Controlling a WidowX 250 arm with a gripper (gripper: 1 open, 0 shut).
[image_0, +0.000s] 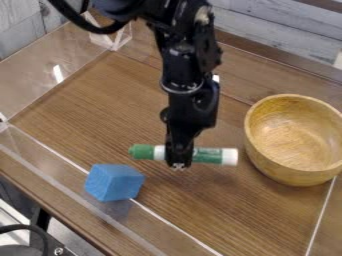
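My black gripper (179, 150) is shut on a green and white tube (215, 157) that lies crosswise in its fingers, its green end to the left and its pale end to the right. The tube appears slightly raised over the wooden table. Part of its middle is hidden by the fingers.
A blue block (115, 181) sits at the front left, and a large tan bowl (294, 140) stands to the right of the gripper. The table (80, 110) is otherwise bare at the left and in the front right.
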